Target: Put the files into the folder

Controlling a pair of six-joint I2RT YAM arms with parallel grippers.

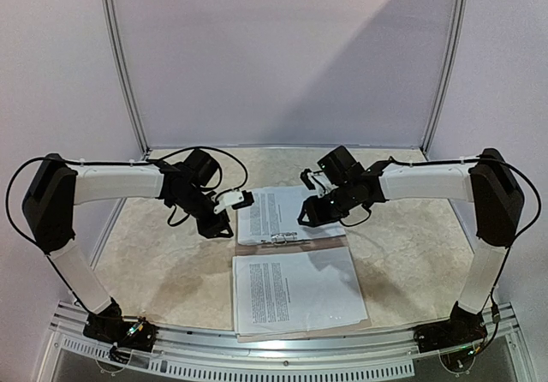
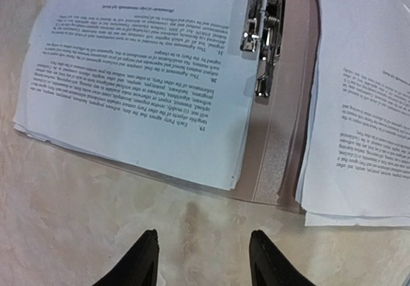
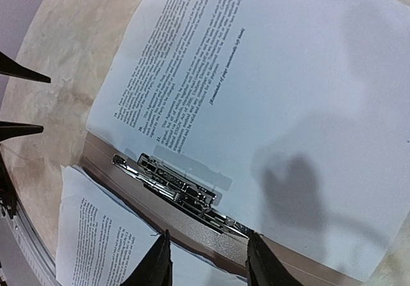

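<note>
An open folder lies mid-table, its brown spine (image 1: 300,247) running between two stacks of printed sheets. On its far half rests one paper stack (image 1: 270,211), beside the metal clip (image 3: 182,193) fixed near the spine. The other stack (image 1: 295,292) covers the near half. My left gripper is open just off the folder's left edge, with only bare table between its fingers. Over the right part of the far stack hovers my right gripper, its fingers apart and empty, near one end of the clip in the right wrist view. Whether the clip grips the far sheets is unclear.
Bare table (image 1: 167,262) lies left of the folder, and more free room (image 1: 402,271) to its right. A metal rail (image 1: 282,367) runs along the front edge. The left gripper's fingers (image 3: 22,74) show at the right wrist view's left edge.
</note>
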